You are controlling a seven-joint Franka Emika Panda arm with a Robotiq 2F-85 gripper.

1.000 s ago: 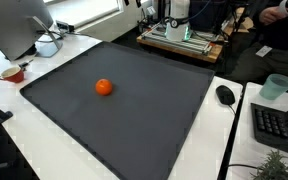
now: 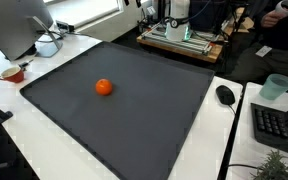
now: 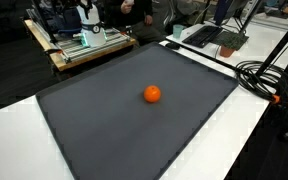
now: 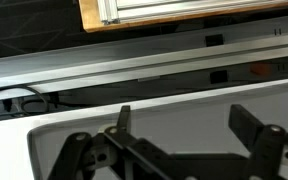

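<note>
An orange ball-like object (image 2: 104,87) rests alone on the dark grey mat (image 2: 134,125); in exterior view 2 the same orange object (image 3: 152,94) sits toward the mat's far part. In the wrist view my gripper is open, its two dark fingers wide apart with nothing between them. Below it lie the mat's edge and a strip of white table, and the orange object is out of that view. The white base of the arm shows at the top of exterior view 1, well away from the orange object.
A red cup (image 2: 12,74) stands left of the mat. To the right are a mouse (image 2: 225,96), a green tumbler (image 2: 276,87) and a keyboard (image 2: 279,128). Coiled black cable (image 3: 267,80) lies on the table's right side in exterior view 2. Most of the mat is bare.
A person's hand at the top right has shifted slightly. The arm and the orange object show no visible movement.
</note>
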